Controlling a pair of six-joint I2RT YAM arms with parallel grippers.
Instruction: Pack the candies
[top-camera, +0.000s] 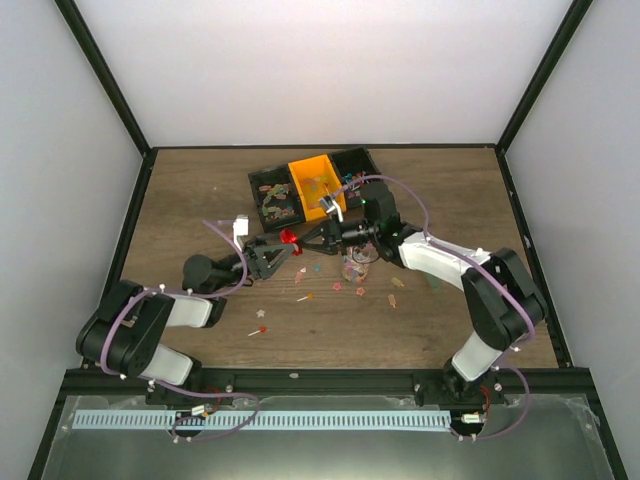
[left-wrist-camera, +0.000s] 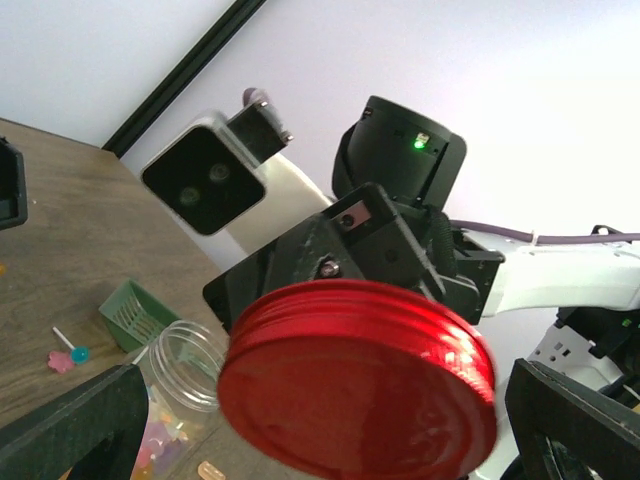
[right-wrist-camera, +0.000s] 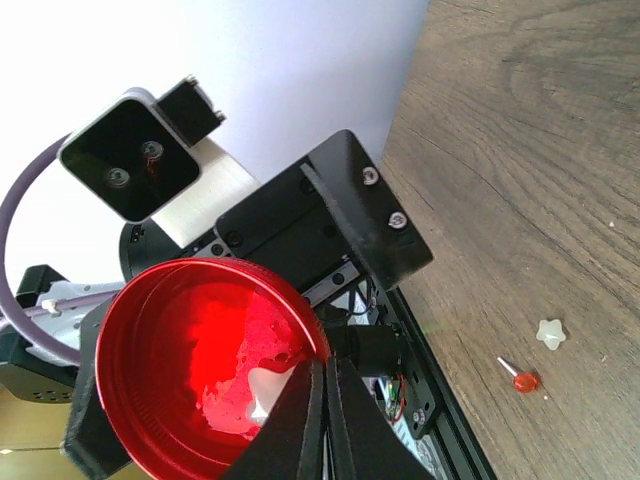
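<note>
A red jar lid (top-camera: 289, 237) is up between the two arms. My right gripper is shut on its rim, and the lid's hollow side faces the right wrist camera with a small white piece (right-wrist-camera: 266, 392) showing inside. My left gripper stands open with its fingers (left-wrist-camera: 85, 430) apart on either side of the lid; contact cannot be made out. The clear jar (left-wrist-camera: 190, 375), upright and uncapped with candies inside, is below on the table. Near it lie a blue lollipop (left-wrist-camera: 79, 354) and a pink candy (left-wrist-camera: 60, 361).
Behind the arms stand black bins (top-camera: 268, 217) and a yellow bin (top-camera: 325, 163) holding small items. A green basket (left-wrist-camera: 135, 318) is near the jar. Loose candies, among them a red lollipop (right-wrist-camera: 524, 381) and a white star (right-wrist-camera: 550, 334), are scattered in front; the table's left is clear.
</note>
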